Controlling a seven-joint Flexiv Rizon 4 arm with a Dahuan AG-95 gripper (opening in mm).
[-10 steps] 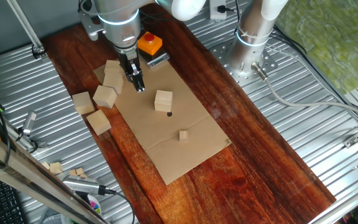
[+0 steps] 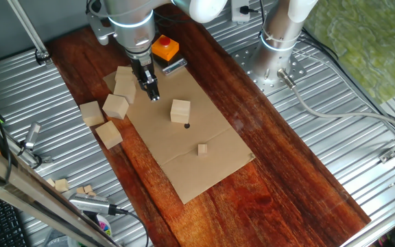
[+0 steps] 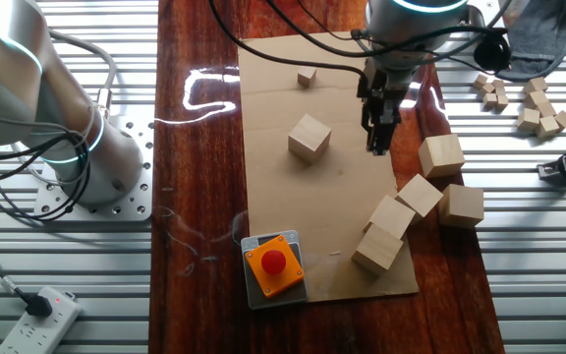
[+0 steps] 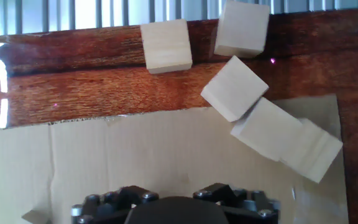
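Note:
My gripper [image 2: 154, 98] hangs over the cardboard sheet [image 2: 204, 168], pointing down. In the wrist view its black fingers [image 4: 134, 196] stand apart, with nothing seen between them. A large wooden cube [image 2: 180, 112] rests on the cardboard, apart from the gripper; a small wooden cube [image 2: 202, 149] lies farther along the sheet. Several more large cubes cluster by the sheet's edge. Among them, one cube [image 4: 235, 89] has its corner towards the sheet, another [image 4: 270, 129] sits on the cardboard, and two others [image 4: 167, 46] [image 4: 242, 28] lie on the bare wood.
An orange box with a red button [image 3: 274, 263] sits at one corner of the cardboard. The robot's base [image 2: 271, 63] stands beside the wooden table [image 2: 286, 185]. Small blocks [image 3: 545, 110] lie off the table on the metal slats. Much of the cardboard is clear.

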